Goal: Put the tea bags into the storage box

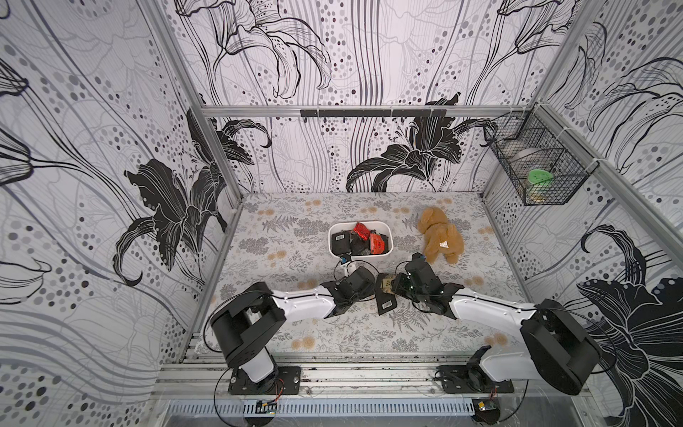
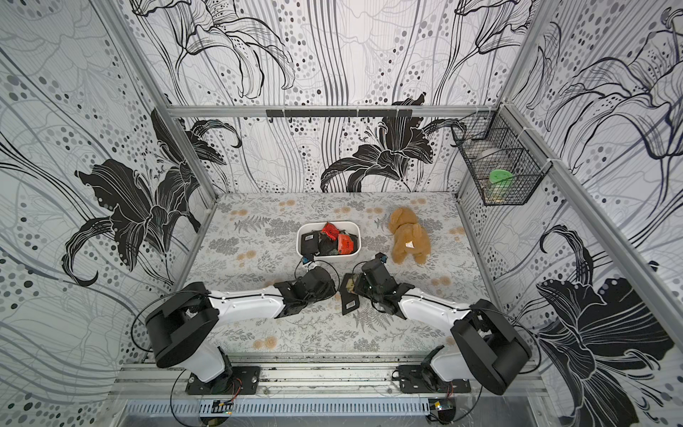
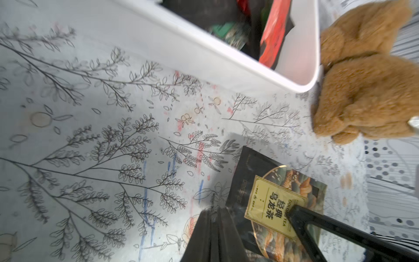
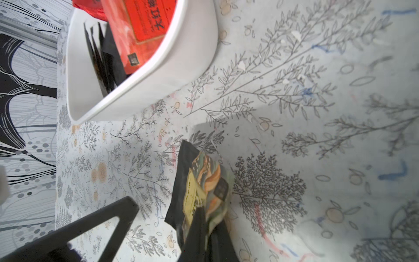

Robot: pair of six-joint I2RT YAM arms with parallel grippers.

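Note:
A black tea bag (image 3: 270,203) with a yellow label and a printed food picture is gripped at one edge by my right gripper, which is shut on it. In the right wrist view its surface bends and puckers at the fingertips. My left gripper is shut on the bag's other edge. The white storage box (image 1: 360,254) stands behind both grippers, holding several black and red tea bags. From above, the held bag (image 2: 349,302) shows in the gap between the two arms.
A brown plush toy (image 1: 441,238) lies right of the box. High on the right wall hangs a black wire basket (image 1: 544,167) with a green item in it. The patterned table (image 1: 277,213) is bare left of the box and along the front.

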